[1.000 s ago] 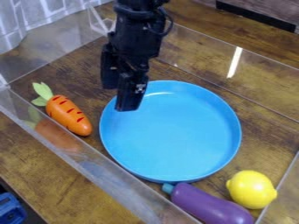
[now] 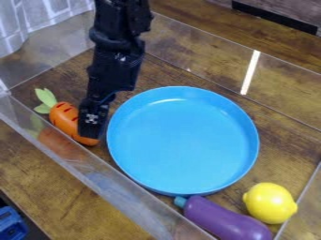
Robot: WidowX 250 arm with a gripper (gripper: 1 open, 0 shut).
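Observation:
My black gripper (image 2: 94, 117) is open and low at the left, over the orange toy carrot (image 2: 66, 122) with green leaves, its fingers overlapping the carrot's right side in this view. Just right of the gripper lies a round blue plate (image 2: 183, 141), empty.
A purple toy eggplant (image 2: 226, 219) and a yellow toy lemon (image 2: 268, 202) lie below and right of the plate. Clear walls edge the wooden surface (image 2: 213, 47) at left and front. The back of the surface is bare. A blue object (image 2: 7, 225) sits outside at lower left.
The gripper has moved left and down, from above the plate's upper left to over the carrot. The toys and plate look unmoved.

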